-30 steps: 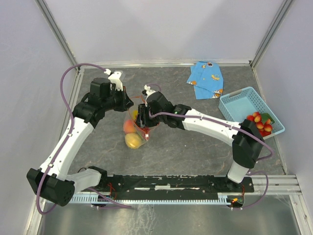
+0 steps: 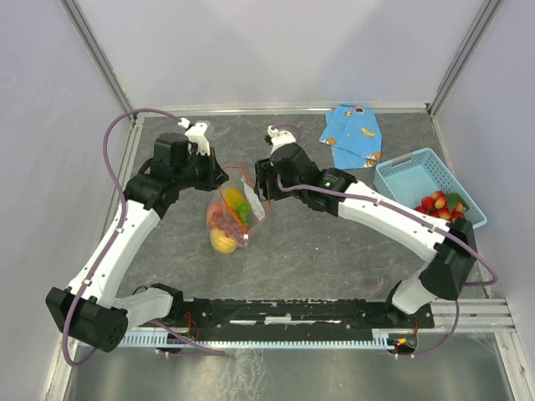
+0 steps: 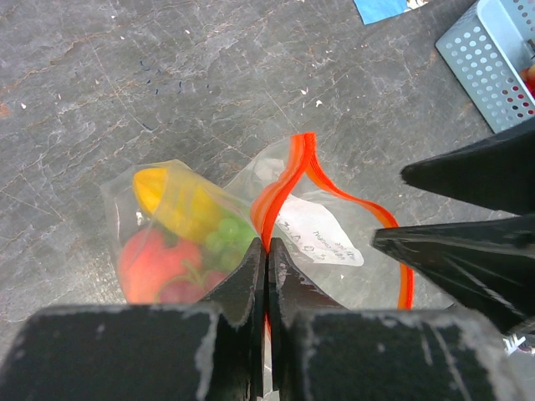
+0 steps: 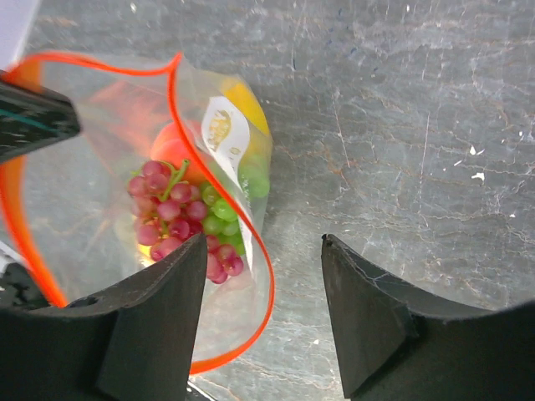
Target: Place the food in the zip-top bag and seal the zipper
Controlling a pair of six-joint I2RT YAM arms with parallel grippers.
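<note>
The zip top bag (image 2: 236, 221) stands open with food inside: a yellow piece (image 3: 180, 205), a red-orange one (image 3: 146, 271), green grapes (image 4: 221, 217) and red grapes (image 4: 167, 213). My left gripper is shut on the bag's orange zipper rim at one side of the opening. My right gripper (image 2: 267, 180) stands open at the other side, just above the bag's rim; in the right wrist view its fingers (image 4: 159, 326) are apart, one over the rim.
A blue basket (image 2: 401, 184) with red fruit stands at the right. A blue printed cloth (image 2: 353, 134) lies at the back right. The grey worktop is clear below the right arm.
My right gripper has moved right and back, up out of the bag's opening. The left arm has stayed in place, and the food in the bag has shifted slightly.
</note>
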